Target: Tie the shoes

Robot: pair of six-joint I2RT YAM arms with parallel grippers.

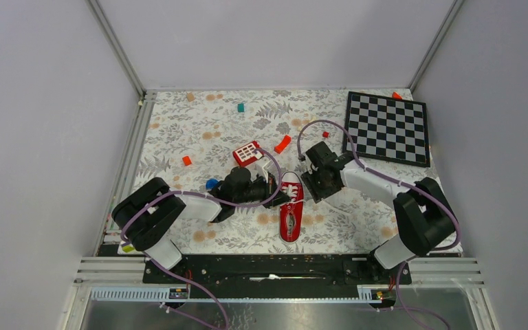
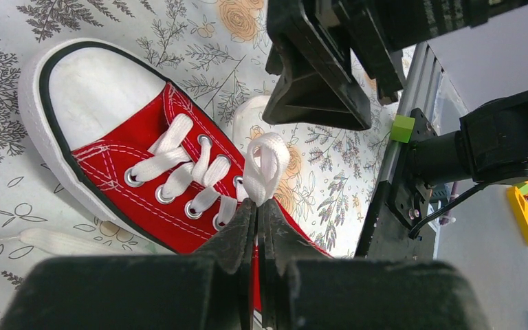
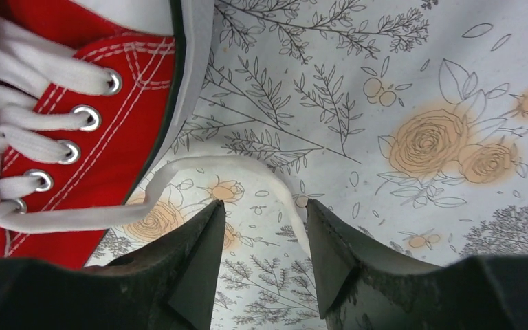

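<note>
A red canvas shoe (image 1: pixel 291 213) with a white toe cap stands on the floral cloth, toe pointing away from the robot base. In the left wrist view a small loop of white lace (image 2: pixel 266 165) rises from the fingertips of my left gripper, which is shut on it above the shoe's eyelets. A loose lace end (image 3: pixel 247 163) leaves the shoe, crosses its side and curves over the cloth in the right wrist view. My right gripper is open beside the shoe, and the far part of that lace end lies in view between its fingers, not gripped.
A chequered board (image 1: pixel 388 128) lies at the back right. A red keypad-like box (image 1: pixel 247 153) sits just left of the shoe's toe, near my left arm. An orange block (image 1: pixel 282 144) lies behind the shoe. Cloth to the front right is clear.
</note>
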